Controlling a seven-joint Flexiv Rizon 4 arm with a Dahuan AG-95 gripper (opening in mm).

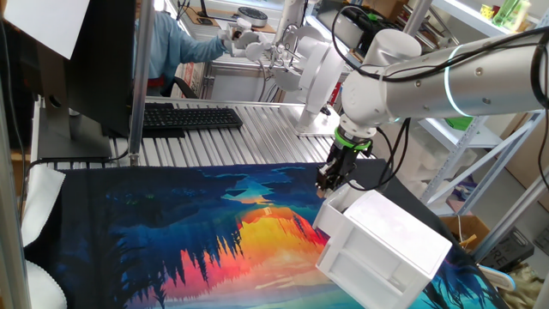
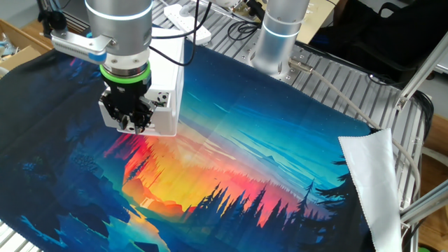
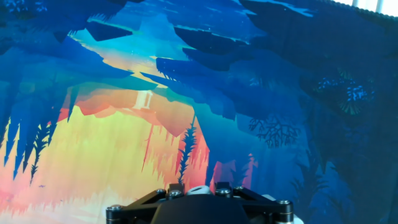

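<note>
A white drawer unit [image 1: 399, 232] stands tilted in the picture on the printed cloth in exterior view 1, with a white drawer [image 1: 333, 221] sticking out at its left side. My gripper [image 1: 321, 187] is close to the outer end of that drawer; contact is hard to make out. From exterior view 2, the gripper [image 2: 136, 128] hides part of the white unit [image 2: 171, 115]. In the wrist view, the black fingertips [image 3: 222, 188] show at the bottom edge with a small white rounded part [image 3: 198, 190] between them. Whether they grip it cannot be told.
The dark cloth [image 1: 111, 223] with a colourful landscape print is mostly bare to the left of the unit. A keyboard [image 1: 193, 117] and a monitor [image 1: 81, 86] stand behind it. White fabric [image 2: 374, 185] lies at the cloth's edge.
</note>
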